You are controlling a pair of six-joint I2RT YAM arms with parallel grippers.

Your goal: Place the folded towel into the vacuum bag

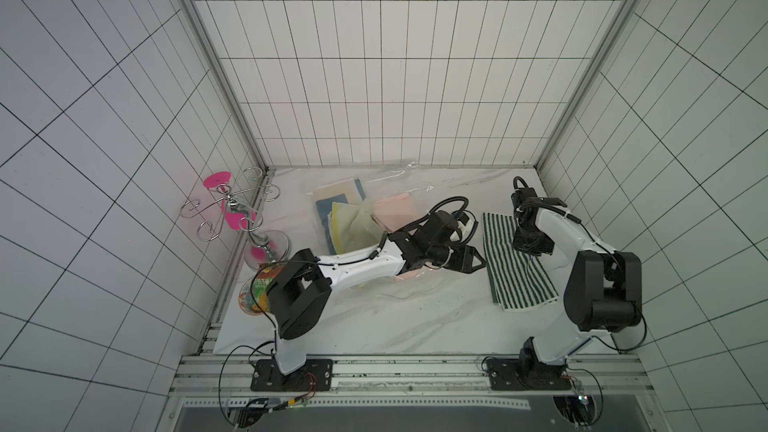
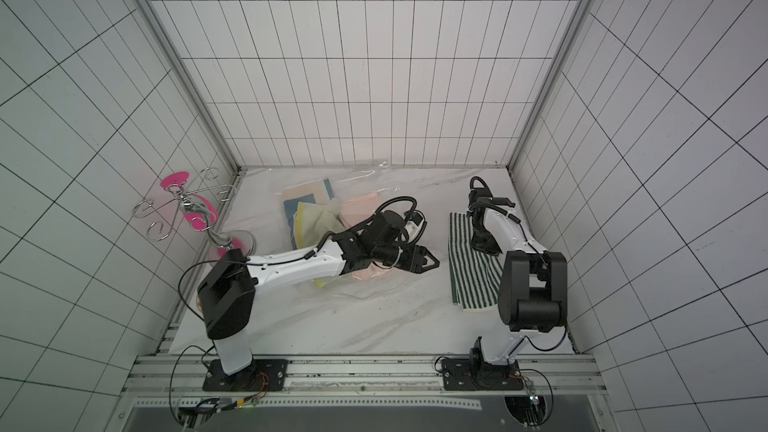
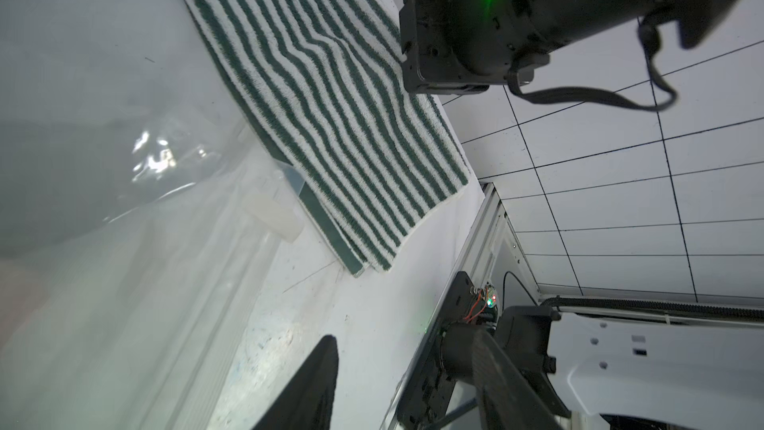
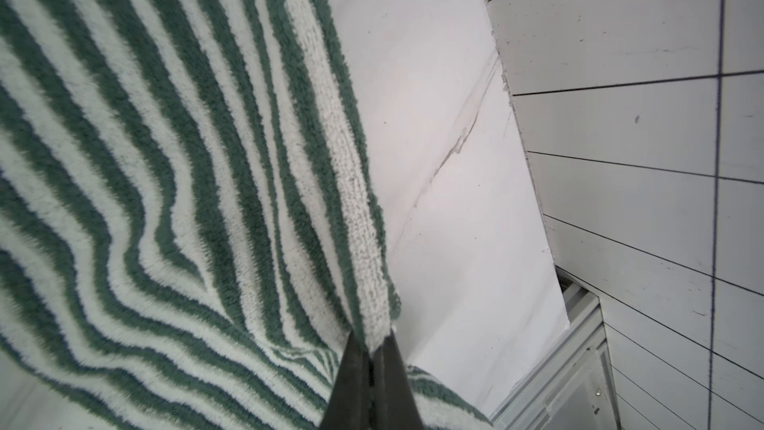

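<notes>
The green-and-white striped towel (image 1: 508,272) lies folded on the right of the table. My right gripper is shut at the towel's folded edge, cloth at its tips; whether it pinches any is hard to tell. My left gripper hangs above the table just left of the towel, fingers apart with nothing seen between. Clear plastic bags (image 3: 159,191) holding yellow, pink and blue cloths lie at the centre-left, partly hidden under the left arm.
A chrome stand with pink discs (image 1: 217,180) stands at the left. The front middle of the table (image 1: 416,320) is clear. Tiled walls close in at both sides and the back.
</notes>
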